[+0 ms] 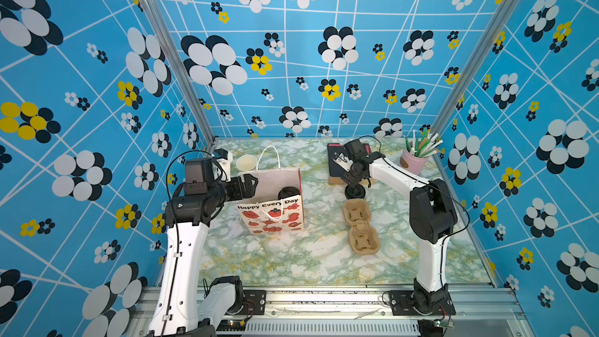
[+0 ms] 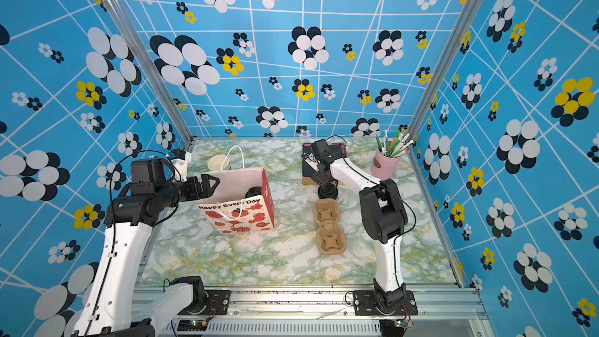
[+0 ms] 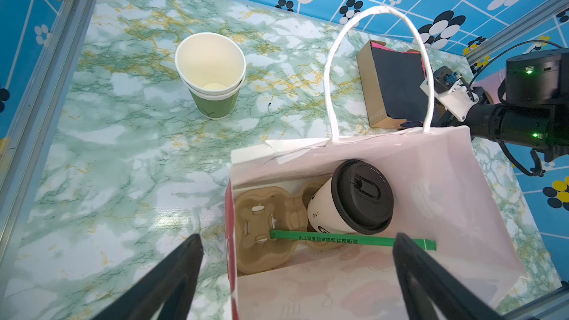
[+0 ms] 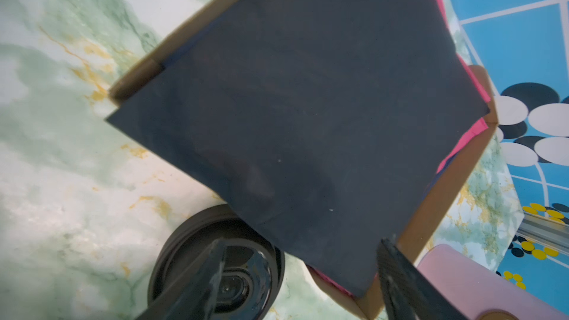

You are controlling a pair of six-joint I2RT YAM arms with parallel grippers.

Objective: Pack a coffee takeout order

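A paper bag (image 1: 271, 215) printed "Happy Every Day" stands upright at the left. Inside it, the left wrist view shows a lidded cup (image 3: 349, 198) tilted on a brown cup carrier (image 3: 260, 231), with a green-wrapped straw (image 3: 349, 238) lying across. My left gripper (image 1: 248, 186) hangs open over the bag's left side, holding nothing. My right gripper is open above the front of a box of dark napkins (image 4: 332, 100), empty between its fingers. A black lid (image 4: 234, 278) lies by the box's edge, partly behind one finger.
Stacked paper cups (image 3: 210, 71) stand behind the bag. A second cup carrier (image 1: 363, 240) lies on the table in front of the black lid. At the back right is a pink pot (image 1: 413, 161) of straws. Marble table between bag and carrier is clear.
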